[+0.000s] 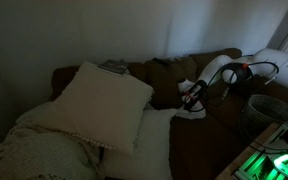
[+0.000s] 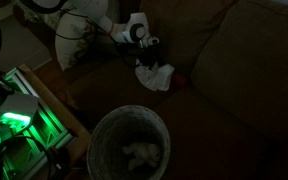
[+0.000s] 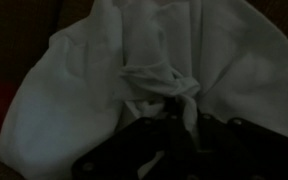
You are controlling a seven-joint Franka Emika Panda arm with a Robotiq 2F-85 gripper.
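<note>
Bunched white cloth (image 3: 74,85) fills most of the wrist view, its folds gathered at my gripper. The fingers are shut on this cloth, and the pinched fabric hides most of the fingertips. In the second exterior view, the same cloth (image 2: 154,76) hangs or lies just below the gripper (image 2: 150,62), against the brown couch seat. From the first exterior view, the gripper (image 1: 190,101) is small and dark above the pale cloth (image 1: 194,114). Whether the cloth is fully clear of the seat, I cannot tell.
A round woven basket (image 2: 96,148) stands in front of the couch with a pale item (image 2: 142,154) inside. Something red (image 2: 179,80) lies beside the cloth. A large cream pillow (image 1: 99,100) occupies the couch's left side. Much of the brown seat (image 2: 219,110) is bare.
</note>
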